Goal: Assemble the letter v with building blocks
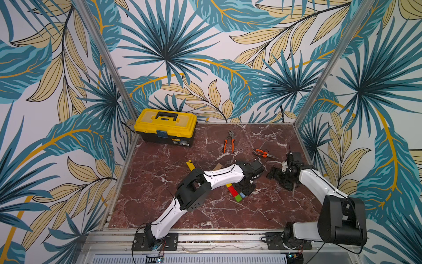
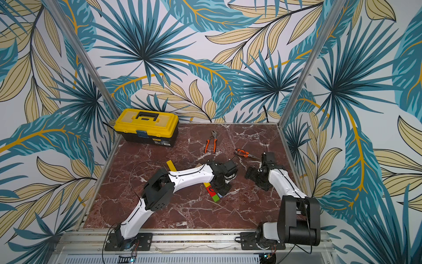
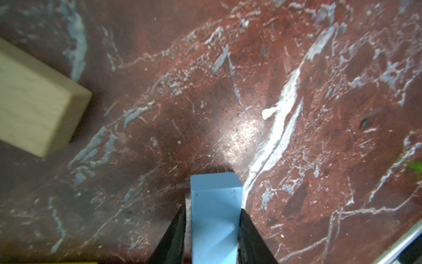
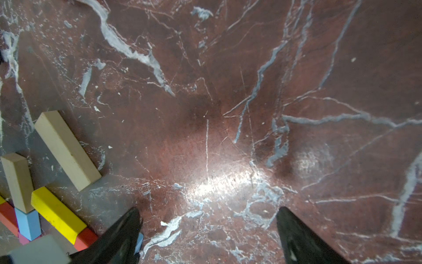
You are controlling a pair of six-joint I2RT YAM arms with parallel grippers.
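My left gripper (image 1: pixel 247 190) is shut on a light blue block (image 3: pixel 215 193), low over the table beside a row of red and green (image 1: pixel 238 198) blocks. A wooden block (image 3: pixel 39 96) lies to its upper left in the left wrist view. In the right wrist view, more wooden blocks (image 4: pixel 68 149), a yellow block (image 4: pixel 57 211) and a red block (image 4: pixel 85 239) lie at the left. My right gripper is open over bare marble, right of the blocks, with nothing between its fingers. The left arm partly hides the blocks in both top views.
A yellow-lidded toolbox (image 1: pixel 164 125) stands at the back left. Orange-handled pliers (image 1: pixel 226 145) and a second orange-handled tool (image 1: pixel 261 153) lie at the back. The marble table (image 1: pixel 145 206) is clear at the front left.
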